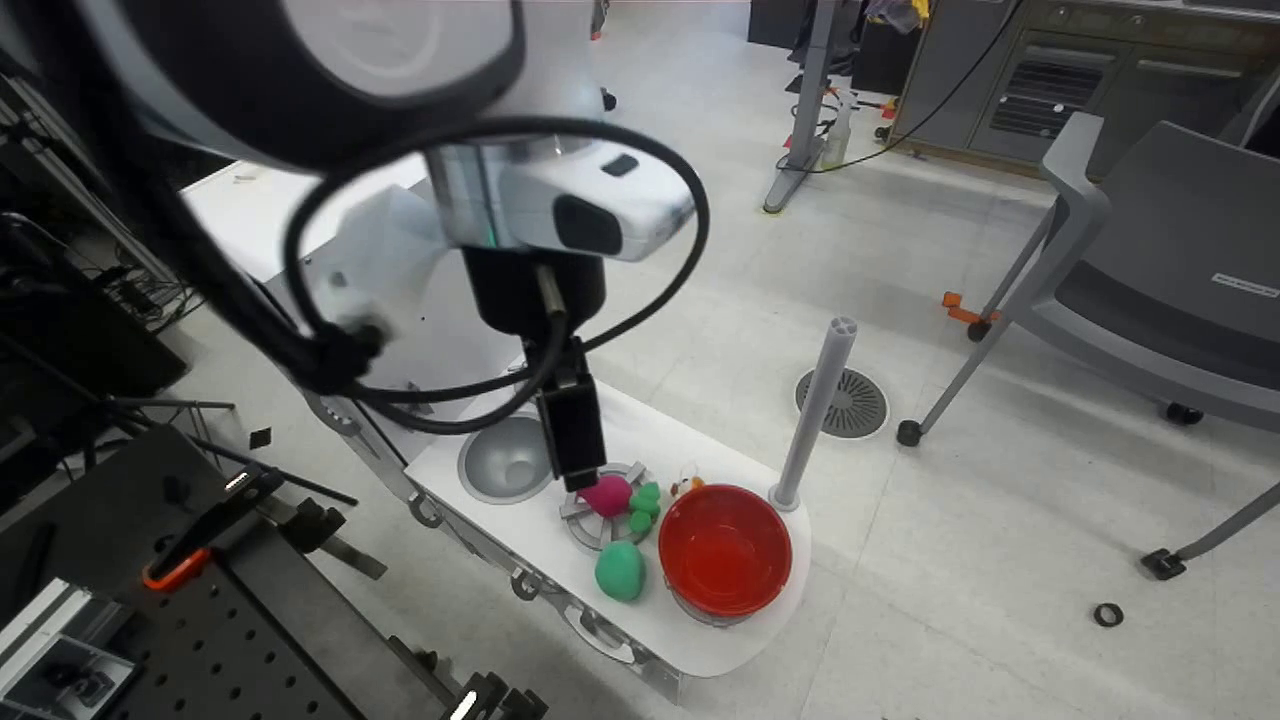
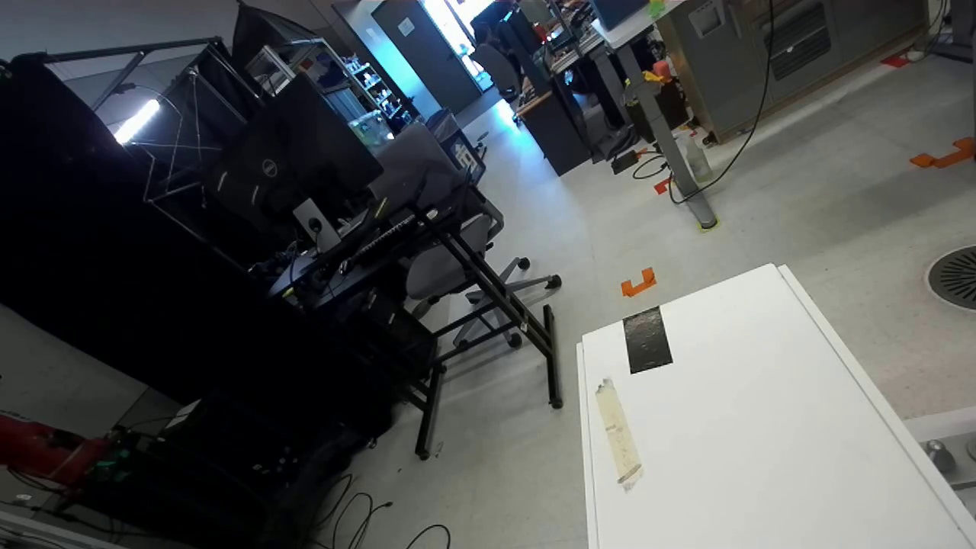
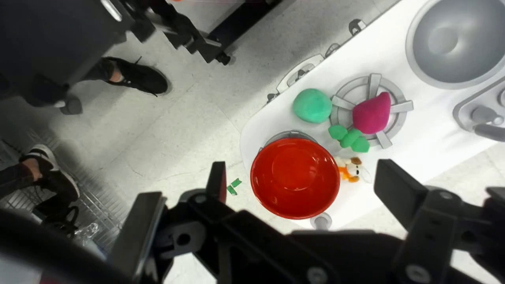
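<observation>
On the white toy-kitchen counter stands a red bowl (image 1: 726,552), empty in both views that show it. A magenta plush piece (image 3: 372,113) rests on the grey burner (image 3: 398,124), with a green plush piece (image 3: 350,138) along its edge. The round green plush (image 3: 312,105) lies beside that burner. A small white, orange and brown toy (image 3: 351,169) sits against the bowl's side. My gripper is open and empty, its fingers wide apart over the bowl in the wrist view. In exterior view 1 the gripper hangs above the counter between sink and burner.
A grey sink (image 1: 509,457) is set in the counter, and an upright grey post (image 1: 821,414) rises at its far corner. The tall white cabinet (image 2: 750,412) borders the counter's other end. Open floor lies beyond the counter.
</observation>
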